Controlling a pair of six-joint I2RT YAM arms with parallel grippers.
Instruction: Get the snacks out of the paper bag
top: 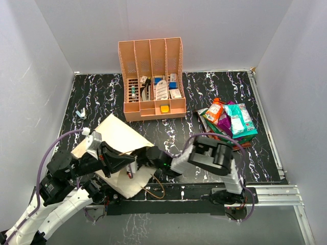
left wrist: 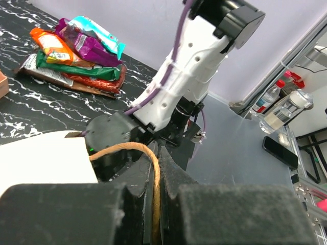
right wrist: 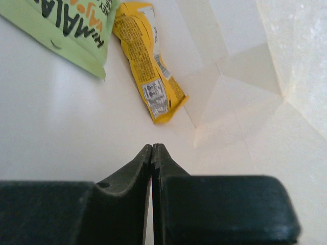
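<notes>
The cream paper bag lies at the front left. My left gripper is shut on the bag's twisted cord handle. My right gripper is inside the bag, its fingertips together; whether anything is between them does not show. Beyond them lie a yellow snack packet and a pale green packet on the white paper. At the right of the table sits a pile of snacks in teal, purple, orange, green and red wrappers.
A salmon-pink organizer with small items stands at the back centre. A small pale object lies at the back left. Dark marble table shows between the organizer and the arms.
</notes>
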